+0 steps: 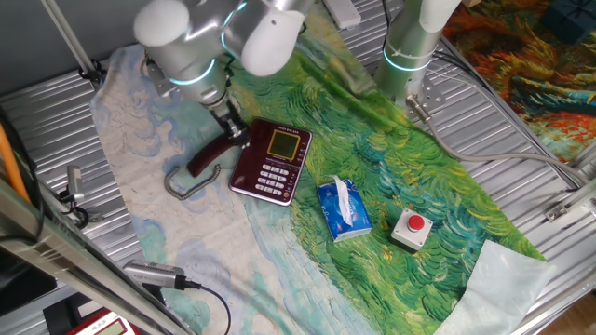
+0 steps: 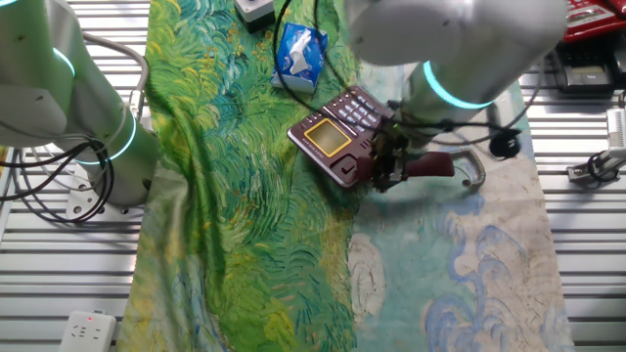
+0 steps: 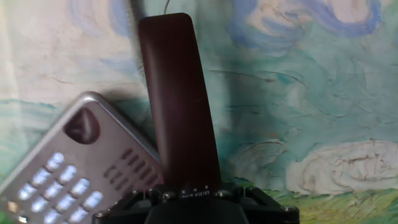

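My gripper [image 1: 240, 140] is shut on one end of a dark red telephone handset [image 1: 210, 157]. In the wrist view, the handset [image 3: 180, 99] runs away from the fingers, its near end hidden at the fingers. The matching telephone base [image 1: 244, 180], with its screen and keypad, lies beside the gripper on the painted cloth. Exterior view 2 has the gripper [image 2: 387, 174] at the base's edge, the handset [image 2: 430, 164] pointing outward. Part of the base [image 3: 115, 146] shows left of the handset in the wrist view. Whether handset and base touch is unclear. A coiled cord [image 1: 194, 191] trails from the handset's far end.
A blue tissue pack [image 1: 333, 223] and a red button on a white box [image 1: 410, 230] stand right of the telephone. A pale bag [image 1: 498, 284] lies at the front right corner. Clear cloth [image 2: 284, 264] stretches beside the telephone in exterior view 2.
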